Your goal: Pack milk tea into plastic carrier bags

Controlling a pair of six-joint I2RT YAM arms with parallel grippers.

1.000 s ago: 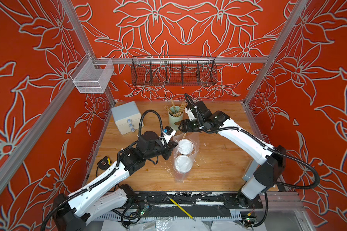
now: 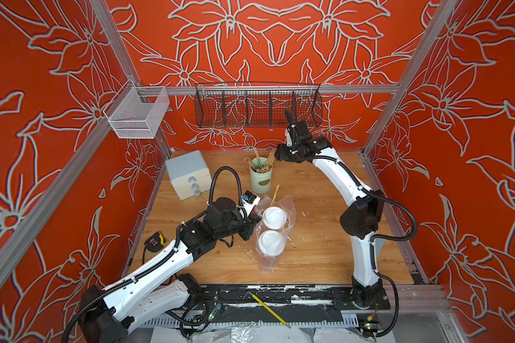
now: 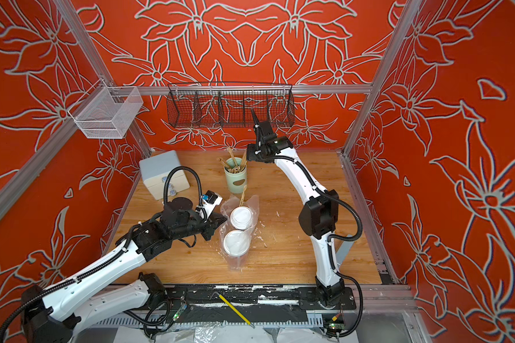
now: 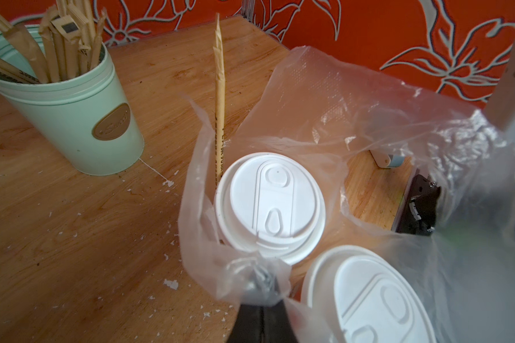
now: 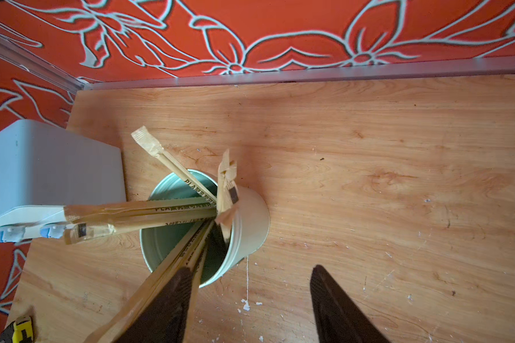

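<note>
Two white-lidded cups stand inside a clear plastic bag [image 2: 290, 208], the far cup [image 4: 274, 200] and the near cup [image 4: 377, 300]. One wrapped straw [image 4: 219, 108] stands upright in the bag beside the far cup. My left gripper is shut on the bag's rim, the plastic bunched at its fingertips. Several wrapped straws [image 5: 148, 211] lean in a mint-green bucket [image 5: 251, 220]. My right gripper hangs near the bucket, just right of it in the top views. Its fingers are apart with nothing between them; straws pass close to the left finger.
A grey-topped box [image 2: 187, 171] stands left of the bucket, and a tape measure [image 2: 154, 241] lies at the left edge. A black wire basket [image 2: 257, 105] hangs at the back wall. The table's right side [image 2: 326, 228] is mostly clear.
The right gripper has moved from above the straw by the far cup back toward the rear, beside the bucket. Its arm has swung inward. The left arm and the cups stay put.
</note>
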